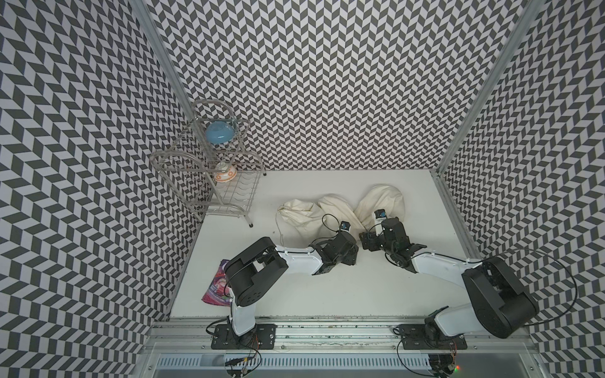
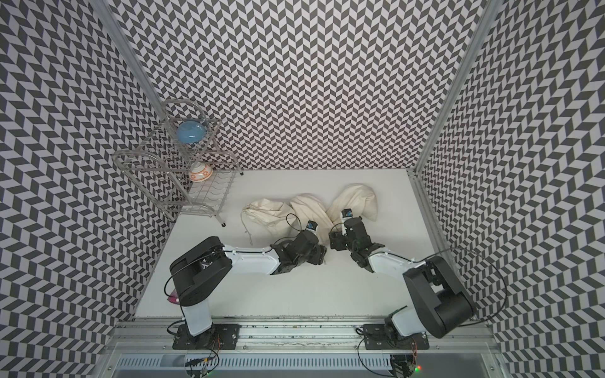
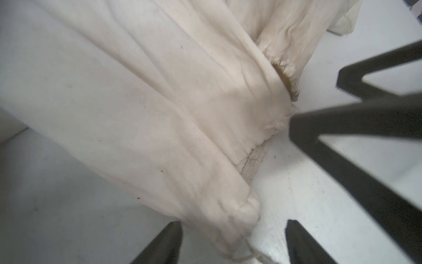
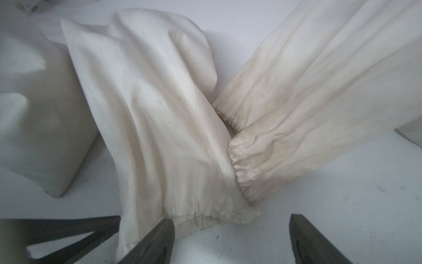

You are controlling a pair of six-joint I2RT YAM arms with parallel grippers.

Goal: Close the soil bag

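Observation:
Cream cloth bags [image 1: 302, 220] lie bunched across the middle of the table, with a further lobe [image 1: 381, 201] at the right. In the left wrist view, my left gripper is over a gathered corner [image 3: 224, 206] with a cord, its blurred fingers apart on either side. My right gripper is just in front of gathered cloth mouths [image 4: 244, 167] in the right wrist view, its fingers apart, with no cloth clearly gripped. Which piece is the soil bag, I cannot tell.
A wire rack [image 1: 239, 195] with a blue bowl [image 1: 220, 132] and a patterned bowl [image 1: 225, 176] stands back left. A purple packet [image 1: 215, 283] lies front left, partly behind the left arm. The table's front right is mostly clear.

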